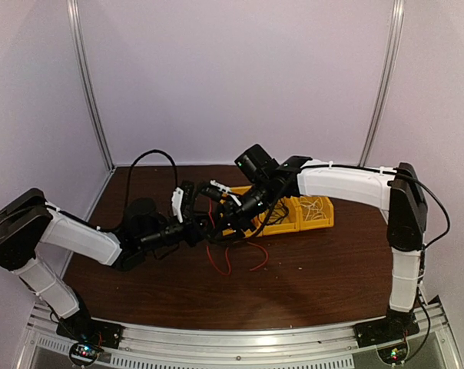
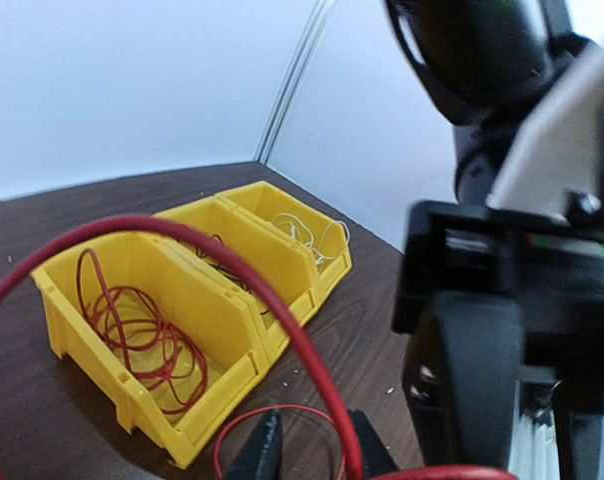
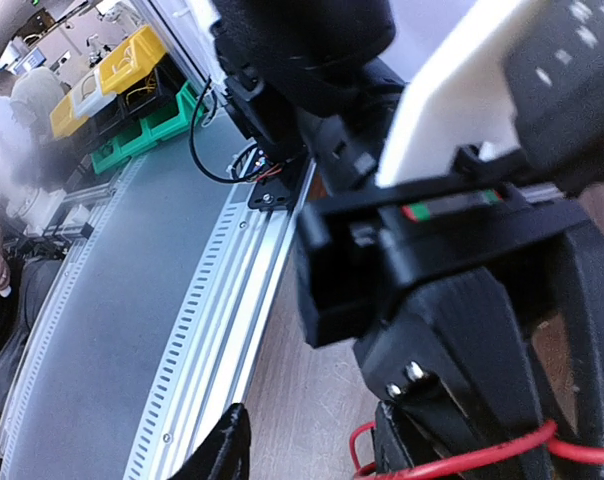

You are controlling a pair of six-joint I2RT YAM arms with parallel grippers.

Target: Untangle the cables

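A red cable [image 1: 227,265] hangs from where the two grippers meet, with loose ends trailing on the brown table. In the left wrist view the red cable [image 2: 237,262] arches across close to the camera and runs down past the fingers. My left gripper shows a gap between its fingertips. Right beside it, my right gripper also has its fingers apart, and a stretch of red cable [image 3: 482,458] crosses low in front of it. The overlapping arms hide how the cable runs between them; any knot is out of sight.
Three joined yellow bins [image 2: 222,420] stand behind the grippers, holding coiled red cable [image 2: 147,340], dark cable [image 1: 276,214] and white cable [image 2: 307,235]. The right arm hangs over the bins. The front and right of the table [image 1: 332,277] are clear.
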